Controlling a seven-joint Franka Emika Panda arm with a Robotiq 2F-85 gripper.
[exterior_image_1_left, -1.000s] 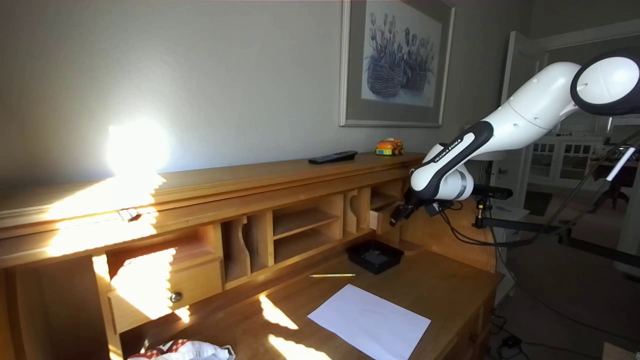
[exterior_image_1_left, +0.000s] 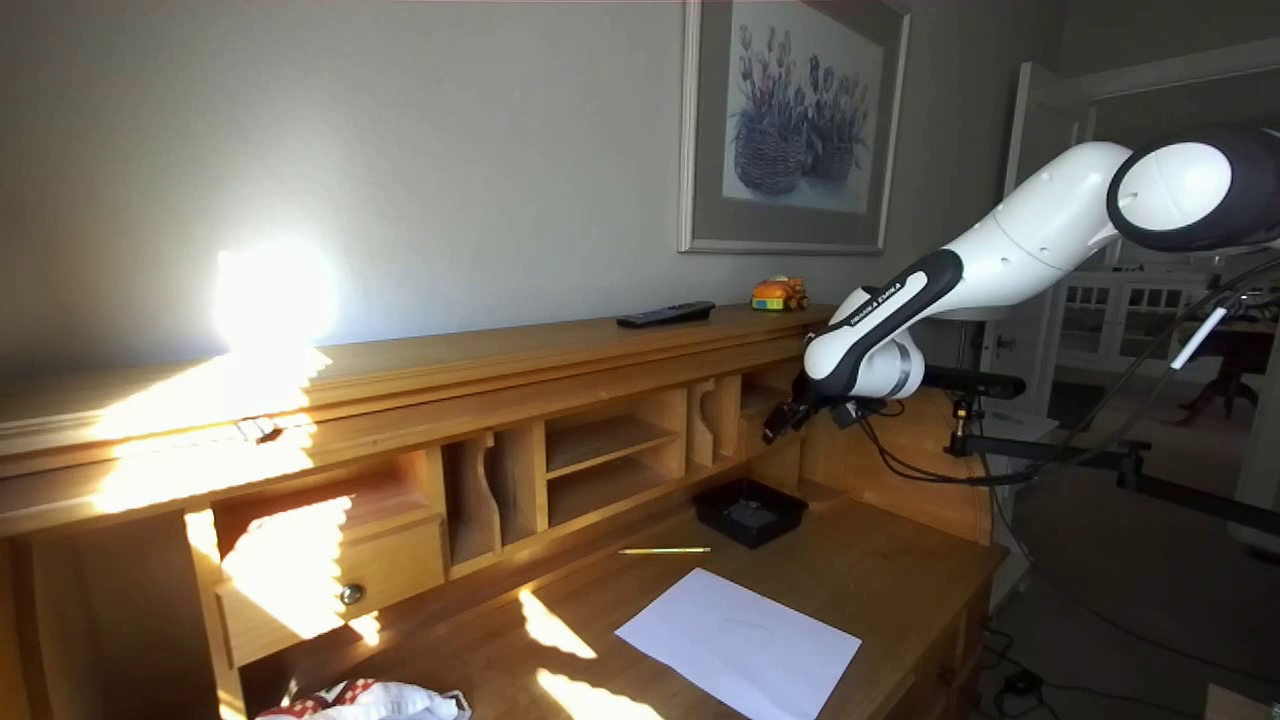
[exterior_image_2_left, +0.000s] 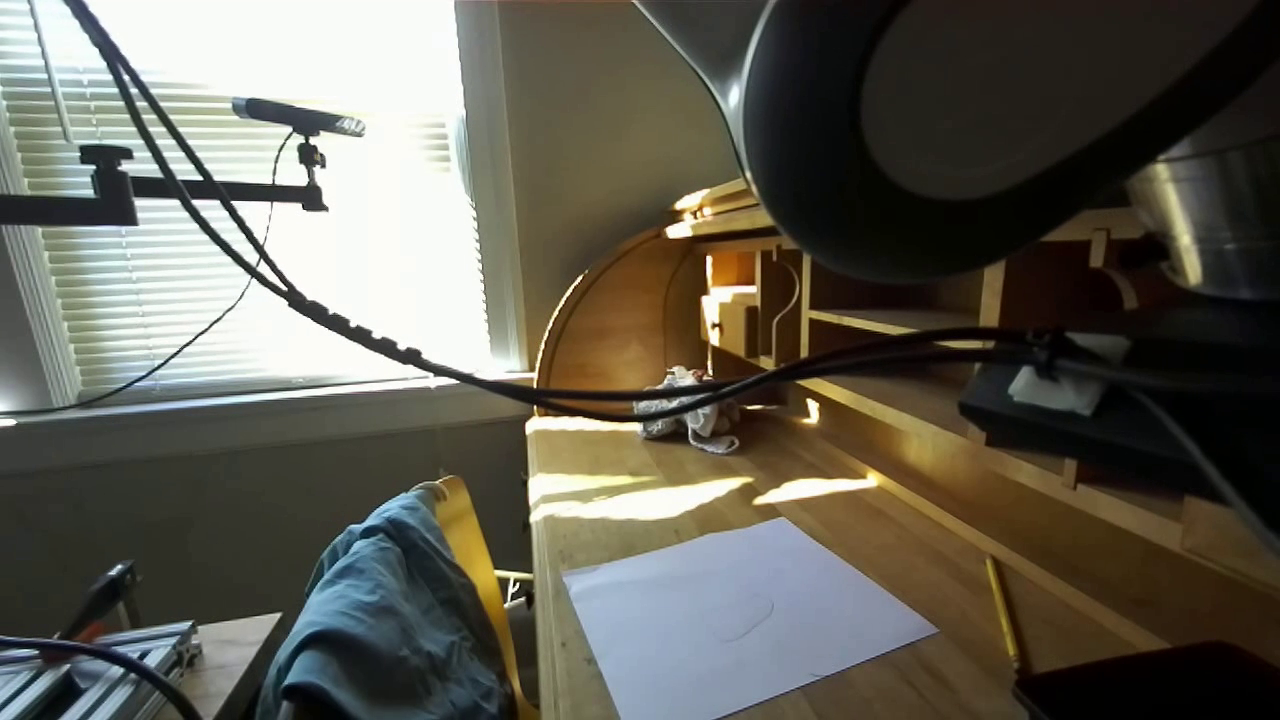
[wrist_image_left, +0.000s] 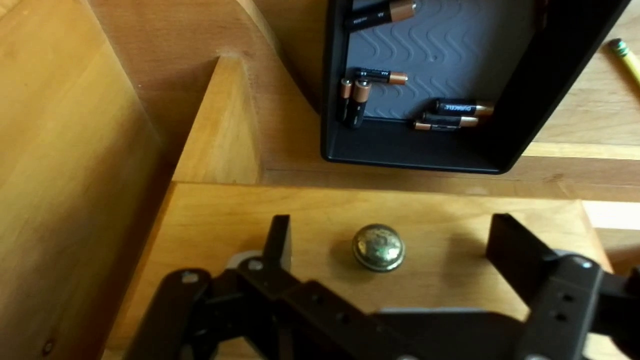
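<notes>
In the wrist view, my gripper is open in front of a small wooden drawer front (wrist_image_left: 288, 204). A round brass knob (wrist_image_left: 379, 247) on that front appears between the fingers, with a gap on both sides; neither finger touches it. From exterior view 1, the gripper (exterior_image_1_left: 777, 422) is at the right end of the desk's cubbies and covers part of the drawer there. How far that drawer stands out is hard to tell. Exterior view 2 does not show the fingers.
Below the drawer, a black tray (wrist_image_left: 414, 157) holding several batteries sits on the desk. A yellow pencil (exterior_image_1_left: 663, 551) and a white paper sheet (exterior_image_1_left: 744, 642) lie nearby. On the top shelf are a remote (exterior_image_1_left: 666, 314) and an orange toy truck (exterior_image_1_left: 779, 294). Cloth (exterior_image_1_left: 366, 700) lies at the far left.
The arm and gripper have moved left in exterior view 1, level at the gripper, now covering more of the right-hand drawer area. The tray, pencil and paper have stayed put.
</notes>
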